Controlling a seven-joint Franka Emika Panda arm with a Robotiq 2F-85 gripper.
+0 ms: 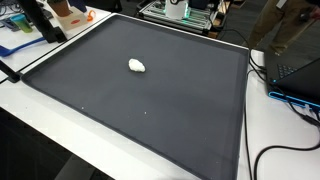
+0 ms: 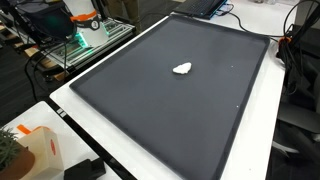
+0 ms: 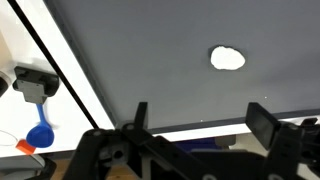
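Observation:
A small white lump [image 1: 136, 65] lies on the dark grey board [image 1: 170, 110], toward the board's far left in exterior view 1. The same white object [image 2: 182, 68] shows near the middle of the board's far half in exterior view 2. From the wrist view, my gripper has its two dark fingers [image 3: 136, 117] spread wide, with only bare board and its edge visible between them. The white piece [image 3: 227, 58] appears beyond the fingertips, toward the right, untouched. I cannot make out the gripper clearly in either exterior view.
A white table rim surrounds the board. A blue spoon-like item [image 3: 41, 134] lies beside the board in the wrist view. A laptop [image 1: 294, 84] and black cables [image 1: 272, 150] sit at the right in exterior view 1. Most of the board is bare.

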